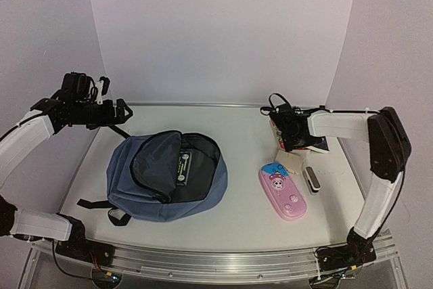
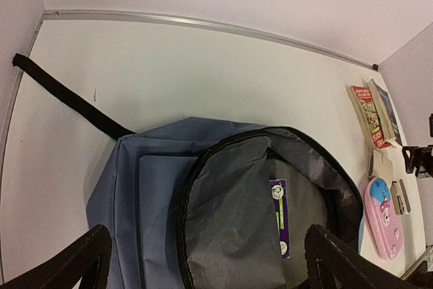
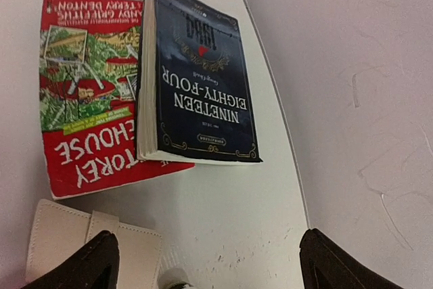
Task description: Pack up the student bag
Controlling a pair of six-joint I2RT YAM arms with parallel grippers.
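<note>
The blue backpack (image 1: 166,177) lies on the table at left, its main pocket unzipped. Inside shows a narrow purple item (image 2: 280,218). Beyond the bag's upper left, my left gripper (image 1: 123,112) hangs open and empty. My right gripper is open, its fingers wide apart and empty, near the books at back right. The dark "Nineteen Eighty-Four" book (image 3: 203,79) partly overlaps a red and green book (image 3: 88,99). A cream wallet-like item (image 3: 125,255) lies close by. In front are a pink pencil case (image 1: 283,193) with a blue end and a small stapler-like item (image 1: 312,180).
A black strap (image 2: 71,96) stretches from the bag over the table at back left. The table (image 1: 243,214) is clear between bag and pencil case. Grey walls (image 3: 352,99) close in the sides and back.
</note>
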